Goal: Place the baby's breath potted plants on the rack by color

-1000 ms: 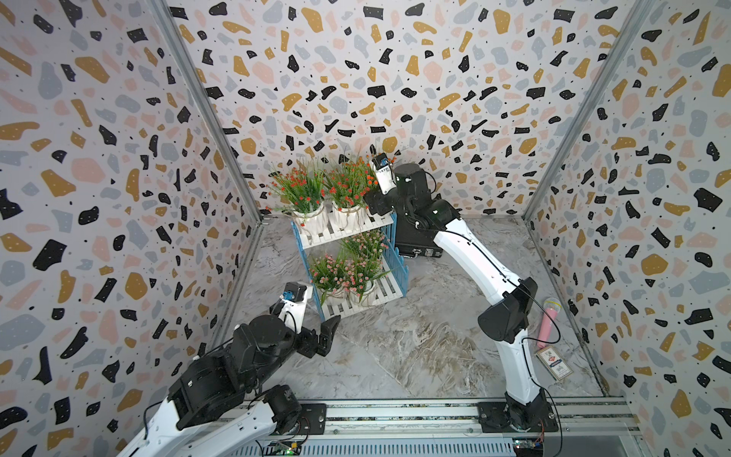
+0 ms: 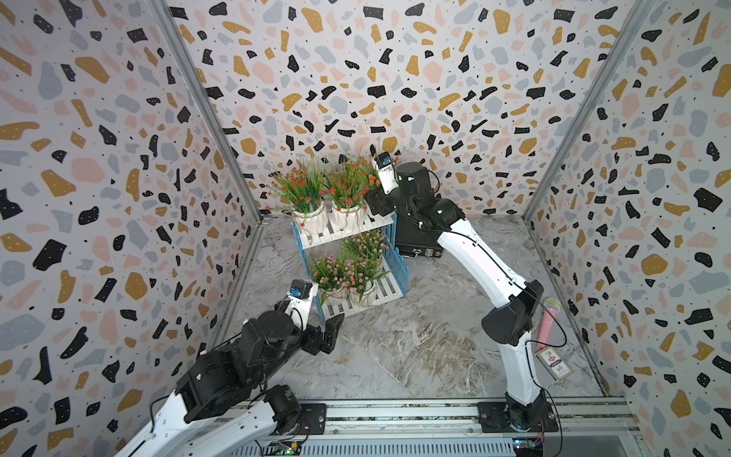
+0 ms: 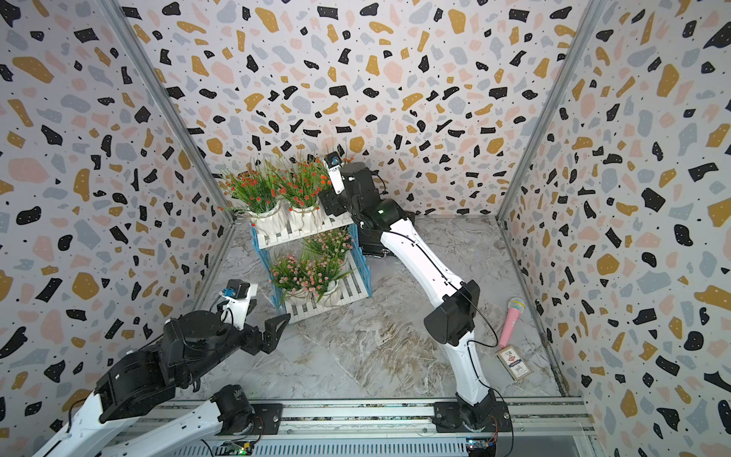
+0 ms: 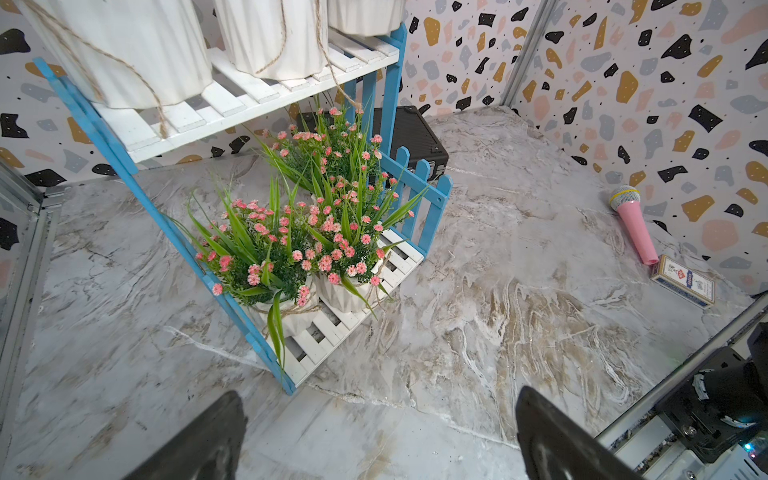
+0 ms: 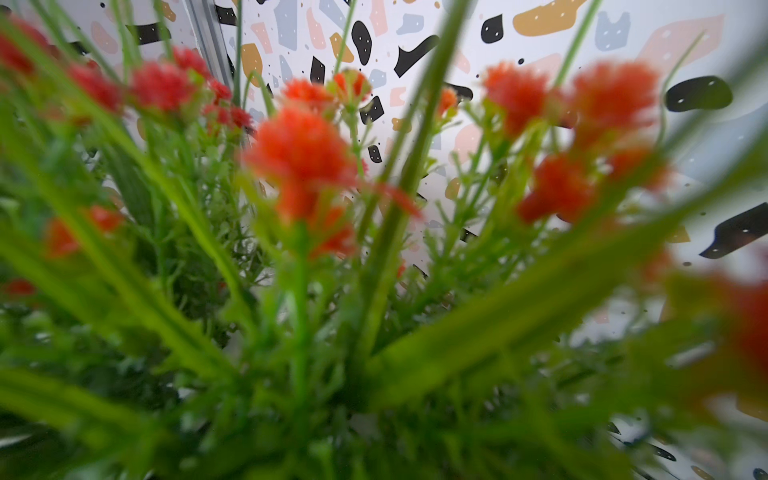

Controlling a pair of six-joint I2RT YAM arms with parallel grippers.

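On the rack's upper white shelf (image 2: 312, 242) stand red-flowered plants in white pots; the left (image 2: 308, 221) and middle (image 2: 348, 218) ones show plainly. A third white pot (image 4: 366, 14) shows at that shelf's right end in the left wrist view. My right gripper (image 2: 376, 202) is open at this end, its fingers hidden; red flowers (image 5: 296, 160) fill its wrist view. Pink-flowered plants (image 4: 264, 248) sit on the lower shelf (image 4: 324, 340), their pots partly covered by leaves. In front of the rack's left corner, my left gripper is open and empty.
A black case (image 2: 417, 240) stands behind the rack's right side. Blue side fencing (image 4: 432, 212) edges the lower shelf. A pink microphone (image 2: 548, 320) and a small card box (image 2: 554, 363) lie far right. The marble floor (image 2: 441, 327) in the middle is clear.
My left gripper has shifted slightly right, toward the rack. My right gripper has moved very slightly right at the upper shelf. The plants look unmoved.
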